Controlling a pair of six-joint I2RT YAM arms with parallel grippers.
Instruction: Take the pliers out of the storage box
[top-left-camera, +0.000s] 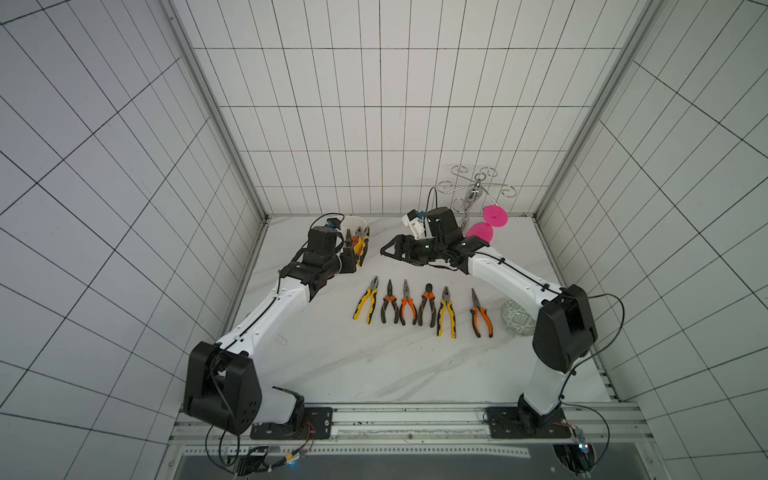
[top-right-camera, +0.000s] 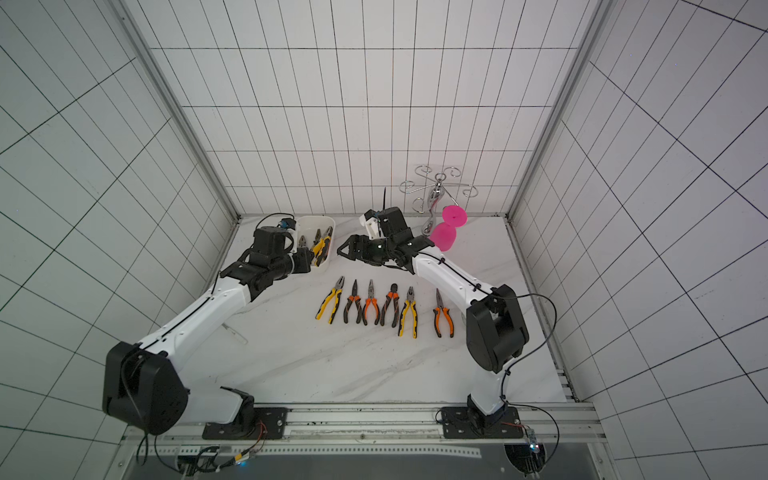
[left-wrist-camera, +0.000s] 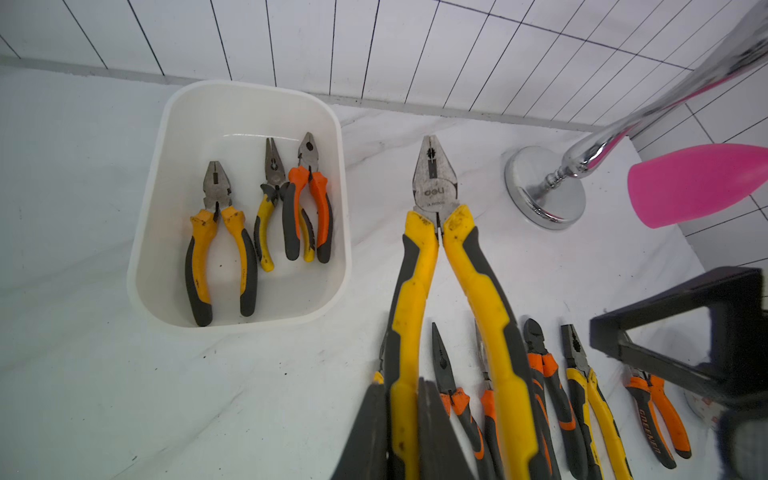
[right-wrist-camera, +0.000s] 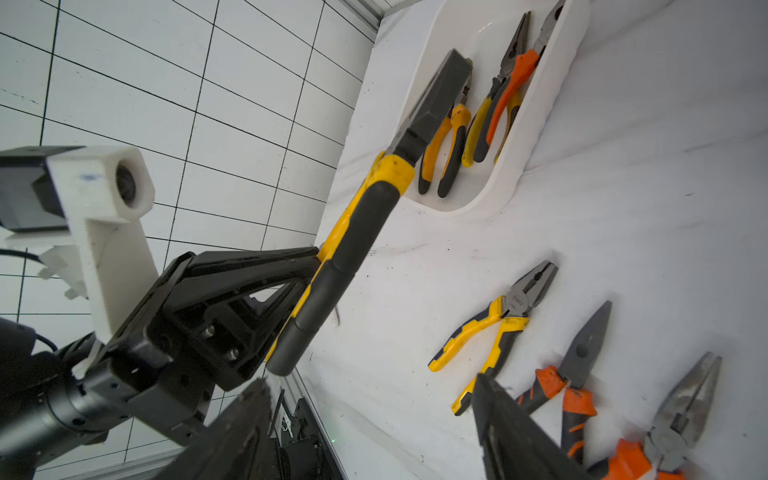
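My left gripper (top-left-camera: 347, 261) is shut on yellow-black pliers (left-wrist-camera: 480, 304), held by a handle and raised beside the white storage box (left-wrist-camera: 148, 264). The box holds yellow-black pliers (left-wrist-camera: 201, 240) and two more, one orange-handled (left-wrist-camera: 321, 224), one yellow-handled (left-wrist-camera: 264, 240). My right gripper (top-right-camera: 347, 248) stands open near the raised pliers, nothing between its fingers; in the right wrist view it faces their handle.
A row of several pliers (top-left-camera: 406, 300) lies across the middle of the table. A chrome stand (left-wrist-camera: 544, 208) with pink pieces (top-right-camera: 453, 215) stands at the back right, behind my right arm. The front of the table is clear.
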